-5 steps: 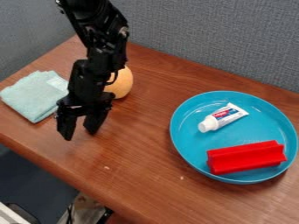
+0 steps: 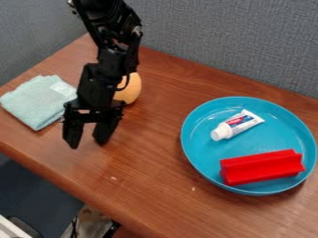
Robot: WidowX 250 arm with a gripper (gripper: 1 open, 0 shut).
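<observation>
My black gripper hangs low over the left part of the wooden table, its two fingers apart with nothing visible between them. Behind it, partly hidden by the arm, is a rounded pale orange object. A folded light mint cloth lies to the left of the gripper. On the right, a blue plate holds a white toothpaste tube and a red object, perhaps a brush or holder.
The wooden table has clear room between the gripper and the plate and toward the back. Its front left edge drops to a dark floor. A grey fabric partition stands behind.
The arm and gripper have shifted very slightly; the objects on the table have not visibly moved.
</observation>
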